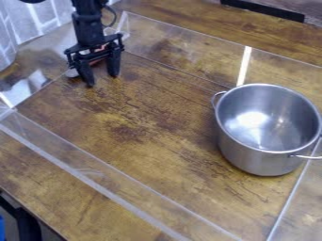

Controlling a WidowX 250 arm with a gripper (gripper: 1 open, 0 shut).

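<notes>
My black gripper [97, 66] is at the upper left, low over the wooden table, with its arm reaching up out of the top of the view. Small light grey or silvery shapes show just left of and behind its fingers, too unclear to identify. The fingers are open, with nothing between their tips. A large steel pot [265, 130] with side handles stands at the right and looks empty.
The wooden table [126, 151] is bare across the middle and lower left. Clear strips [244, 66] run along its surface near the edges. A reflective, clear area lies at the left edge beside the gripper.
</notes>
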